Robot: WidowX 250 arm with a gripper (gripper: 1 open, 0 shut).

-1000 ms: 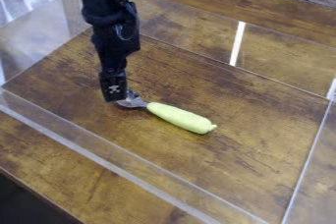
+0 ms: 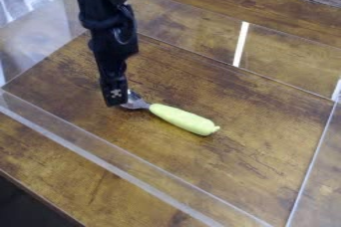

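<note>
A spoon with a thick pale yellow-green handle (image 2: 184, 118) lies diagonally on the wooden table (image 2: 253, 171), its metal head (image 2: 135, 103) toward the upper left. My black gripper (image 2: 115, 94) hangs low over that metal head, partly hiding it, with its fingertips near the table. It is open; I cannot tell whether the fingertips touch the metal.
Clear panels border the work area along the left, front, back and right. A white strip (image 2: 241, 44) lies at the back. The wood to the right of the spoon is bare.
My gripper came down slightly over the spoon's head. The spoon looks unmoved.
</note>
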